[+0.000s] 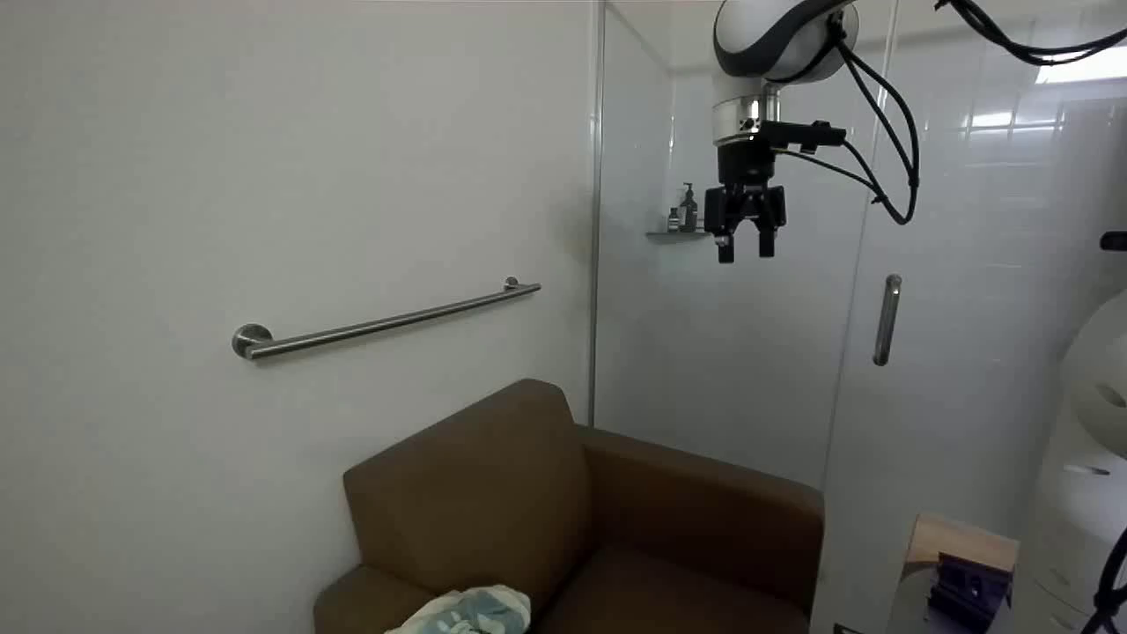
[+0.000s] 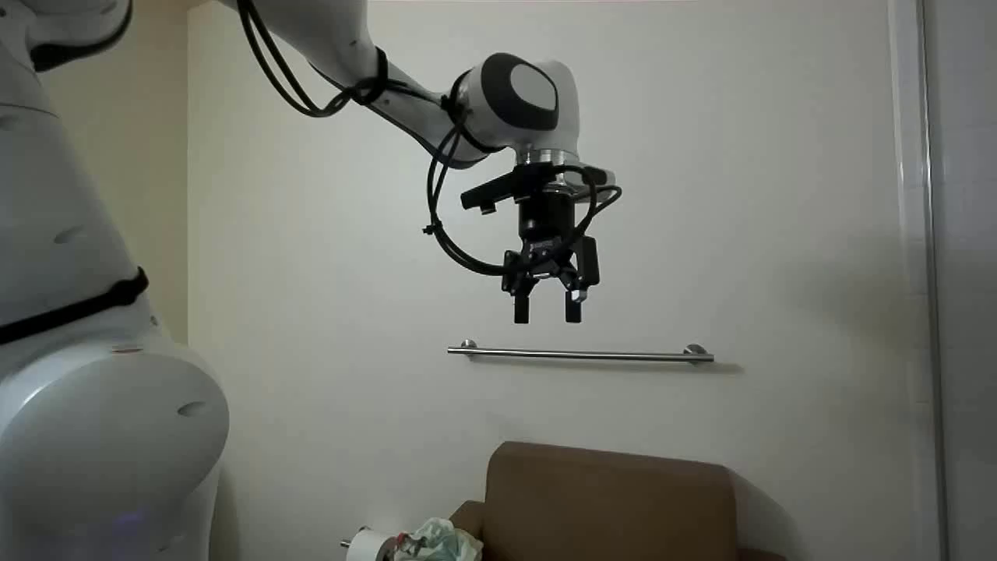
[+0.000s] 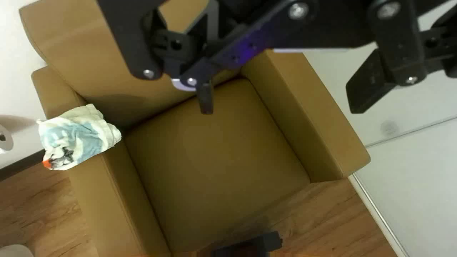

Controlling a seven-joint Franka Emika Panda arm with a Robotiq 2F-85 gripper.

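High above a brown armchair [image 3: 222,158], my gripper [image 1: 746,255] points straight down. It is open, and only air shows between its fingertips in the wrist view. A light cloth with blue patches [image 3: 79,136] lies crumpled over one armrest of the chair, well apart from the gripper. Only part of that cloth [image 1: 475,611] shows at the bottom of exterior view 1. On the wall behind the arm is a steel towel bar [image 2: 589,354], bare along its length; in exterior view 2 the gripper [image 2: 547,318] appears above it.
A glass shower door with a metal handle [image 1: 887,320] stands beside the chair. Bottles [image 1: 688,208] sit on a shelf behind the glass. A white paper roll [image 2: 367,543] is mounted near the cloth. The chair's seat is empty.
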